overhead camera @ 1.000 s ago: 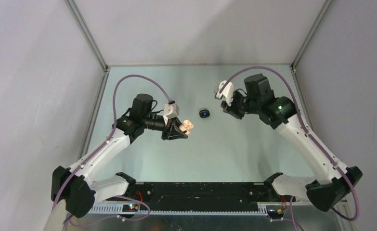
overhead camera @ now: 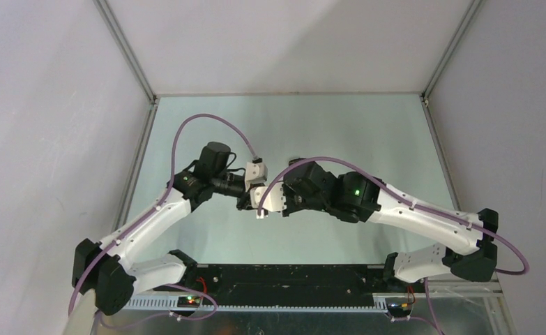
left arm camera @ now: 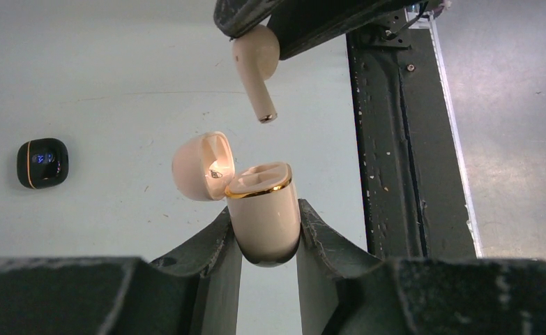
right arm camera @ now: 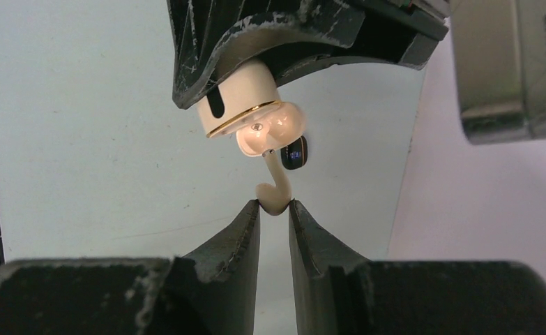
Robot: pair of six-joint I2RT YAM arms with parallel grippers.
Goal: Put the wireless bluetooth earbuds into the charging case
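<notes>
In the left wrist view, the cream charging case (left arm camera: pixel 264 223) with a gold rim is held upright by my left gripper, shut on its body. Its lid (left arm camera: pixel 201 166) stands wide open to the left. A cream earbud (left arm camera: pixel 256 70) hangs above the case, stem down, apart from it. In the right wrist view my right gripper is shut on the round head of that earbud (right arm camera: pixel 275 188), with its stem tip pointing toward the open case. From above, both grippers meet near mid-table, and the arms hide case and earbud.
A small black case (left arm camera: pixel 42 163) with a lit display lies on the pale table, away from the held case. The table (overhead camera: pixel 284 241) around the two arms is bare. A dark rail (overhead camera: pixel 291 283) runs along the front edge.
My right arm has swept left and toward the front, bringing its gripper up to the left one. It now largely covers the black case from above. The left gripper shifted slightly right.
</notes>
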